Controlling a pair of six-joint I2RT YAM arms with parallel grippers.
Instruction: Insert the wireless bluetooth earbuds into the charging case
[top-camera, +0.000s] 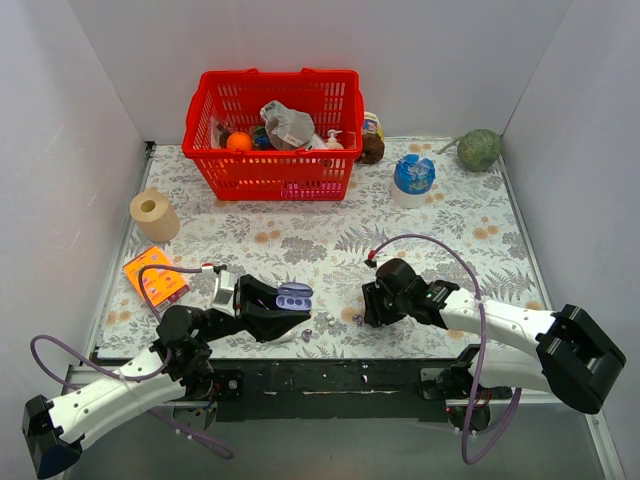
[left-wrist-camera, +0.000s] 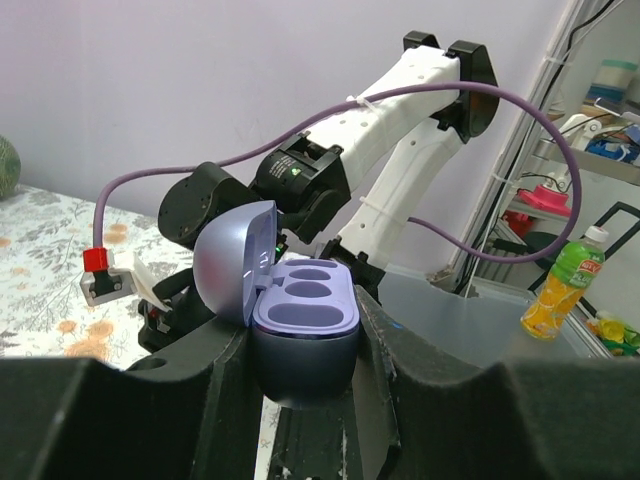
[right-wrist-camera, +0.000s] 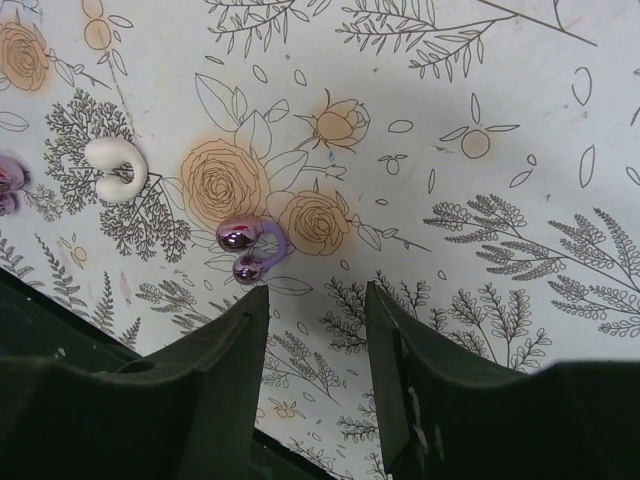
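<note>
My left gripper (top-camera: 284, 316) is shut on the lilac charging case (left-wrist-camera: 305, 345), held upright with lid open and empty recesses showing in the left wrist view. My right gripper points down at the table, open, empty. Just beyond its fingertips lies a purple looped earbud (right-wrist-camera: 239, 233). A white looped earbud (right-wrist-camera: 118, 166) lies further left, and another purple piece (right-wrist-camera: 8, 180) is at the left edge of that view.
A red basket (top-camera: 270, 178) fills the back. A tape roll (top-camera: 155, 215) and orange box (top-camera: 150, 272) are at left; a blue-topped container (top-camera: 414, 176) and green round object (top-camera: 479, 150) at back right.
</note>
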